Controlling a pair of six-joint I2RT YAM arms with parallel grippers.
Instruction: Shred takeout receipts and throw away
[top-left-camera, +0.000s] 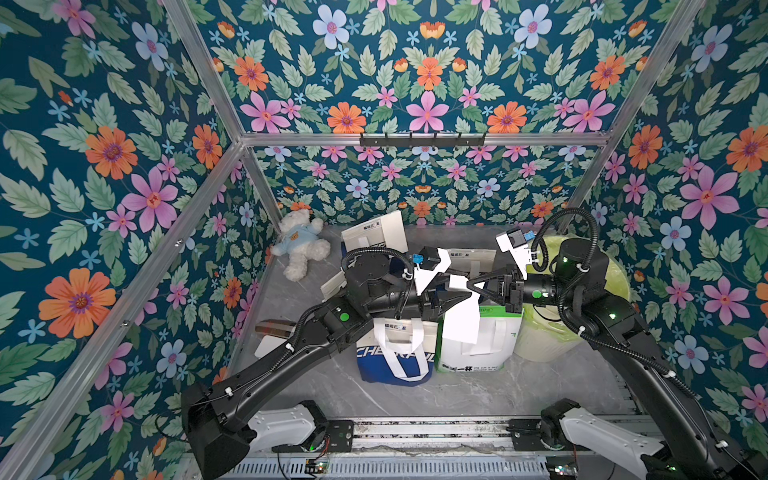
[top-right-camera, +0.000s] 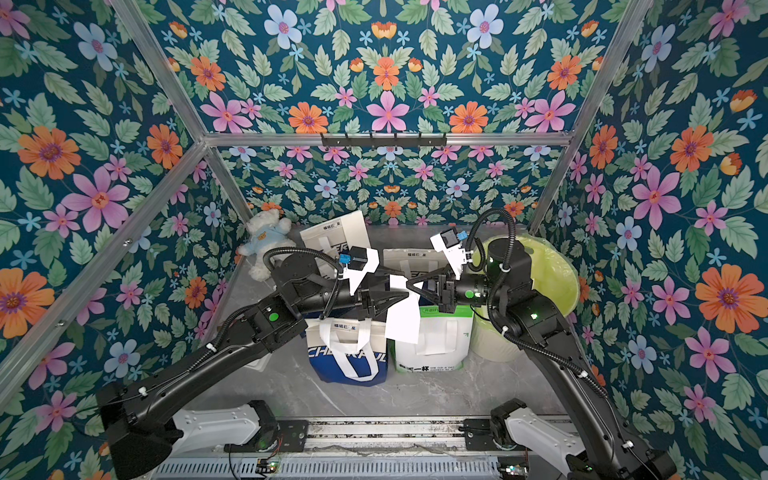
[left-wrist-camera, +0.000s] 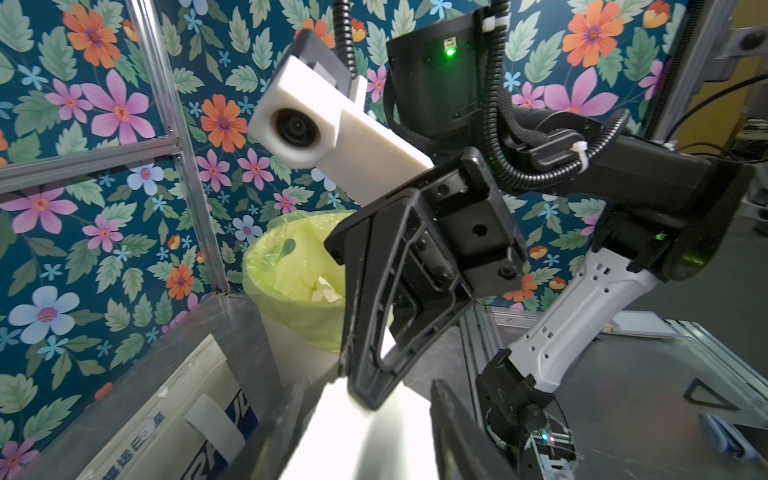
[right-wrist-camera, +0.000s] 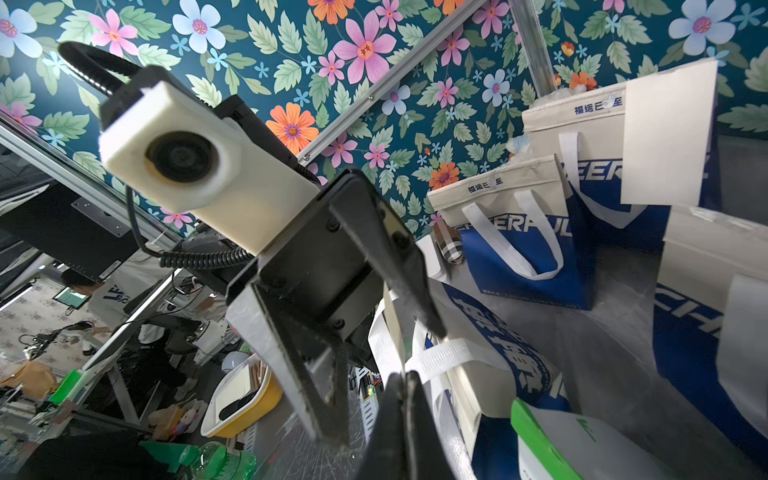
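A white receipt (top-left-camera: 461, 318) hangs in the air between the two grippers, over the bags. My right gripper is shut on its upper edge; in the right wrist view the paper (right-wrist-camera: 393, 332) shows nearly edge-on above the closed fingers (right-wrist-camera: 411, 416). Close by from the left, my left gripper stands open, its two fingers well apart. In the left wrist view these blurred fingers (left-wrist-camera: 457, 424) lie on either side of the receipt (left-wrist-camera: 360, 436). The bin (left-wrist-camera: 280, 332), lined with a yellow-green bag, stands behind the right gripper and has pale paper scraps (left-wrist-camera: 324, 290) inside.
A blue-and-white bag (top-left-camera: 396, 356) and a white-and-green bag (top-left-camera: 480, 344) stand under the grippers. More bags (right-wrist-camera: 520, 232) are behind. A teddy bear (top-left-camera: 304, 244) sits at the back left. The front strip of the table is bare.
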